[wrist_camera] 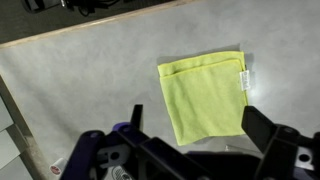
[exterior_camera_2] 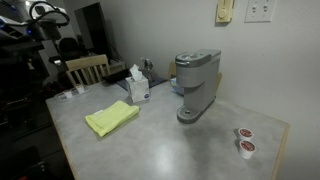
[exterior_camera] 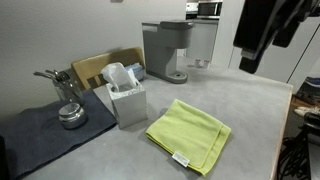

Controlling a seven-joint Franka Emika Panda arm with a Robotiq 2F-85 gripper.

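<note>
A folded yellow-green cloth (exterior_camera: 190, 135) lies flat on the grey table, with a small white tag at one edge. From the wrist view, the cloth (wrist_camera: 206, 98) is spread below and between the two dark fingers. My gripper is open, with nothing held between them, and it hangs above the table, clear of the cloth. In the second exterior view the cloth (exterior_camera_2: 110, 118) is at the left side of the table, and the arm (exterior_camera_2: 40, 22) is at the upper left.
Behind the cloth stands a white tissue box (exterior_camera: 126, 102). A grey coffee machine (exterior_camera_2: 198, 85) is at the back, with two small pods (exterior_camera_2: 246, 149) to its right. Utensils in a metal holder (exterior_camera: 66, 88) sit on a dark mat (exterior_camera: 45, 140). The table's middle is free.
</note>
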